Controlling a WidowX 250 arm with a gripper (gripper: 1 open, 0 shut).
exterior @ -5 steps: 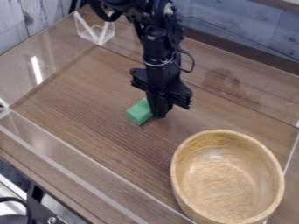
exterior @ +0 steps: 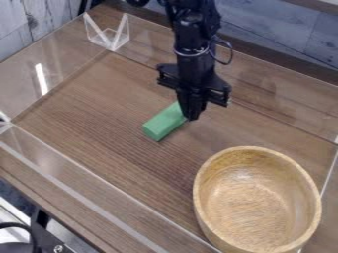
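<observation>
The black gripper (exterior: 192,97) hangs from the top over the middle of the wooden table, just above and behind the upper right end of a green block (exterior: 164,123). The block lies flat on the wood, most of it uncovered. The fingertips are dark and small, so whether they are open or shut does not show.
A large tan bowl (exterior: 258,203) fills the lower right. The table's left part (exterior: 79,128) and the area right of the gripper are bare. Grey walls border the back and upper left, with clear plastic brackets at the edges. A black cable lies at the bottom left corner.
The gripper has moved up the view, away from the bottom, uncovering more of the green block. The block looks nearly in the same place. The bowl has not moved.
</observation>
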